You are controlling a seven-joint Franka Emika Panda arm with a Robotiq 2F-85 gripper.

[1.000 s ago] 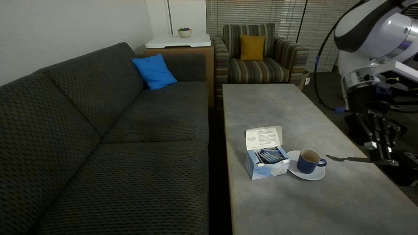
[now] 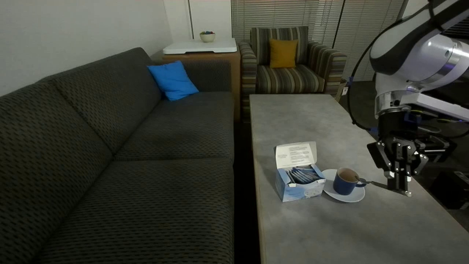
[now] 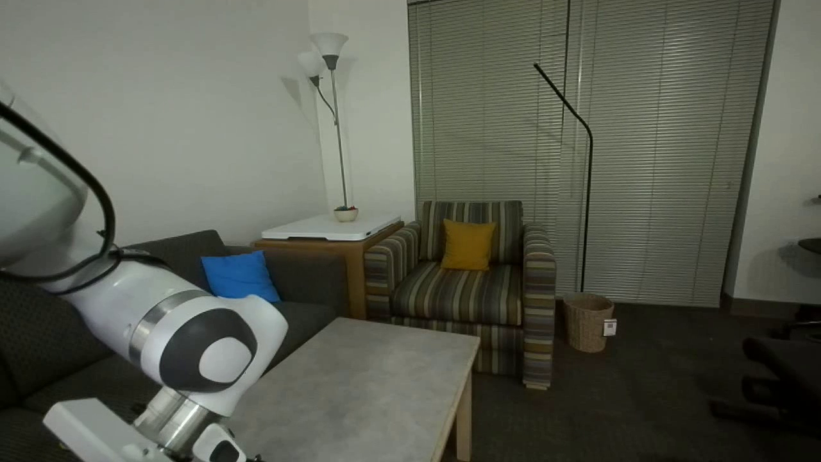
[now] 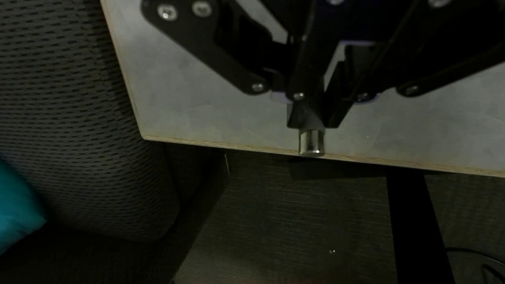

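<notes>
In exterior view 1, my gripper (image 2: pixel 399 179) is shut on the handle of a spoon over the right side of the table. The spoon's pale bowl points left, its tip overlapping the handle side of a blue cup (image 2: pixel 343 186); whether they touch I cannot tell. That cup stands upright on a white saucer (image 2: pixel 351 198). In the wrist view, the metal butt of the spoon pokes out beyond my gripper; the bowl is hidden there.
Left of the saucer, an open blue box (image 2: pixel 303 191) holds several sachets, its white lid (image 2: pixel 295 154) raised. The far half of the grey table (image 2: pixel 292 116) is bare. A sofa (image 2: pixel 176 184) runs along the left side, with a striped armchair (image 2: pixel 288 78) beyond the table.
My gripper has moved left, inward from the table's right edge, carrying the spoon with it. The spoon's bowl now reaches the cup's handle in view. Cup, saucer and box have stayed put.
</notes>
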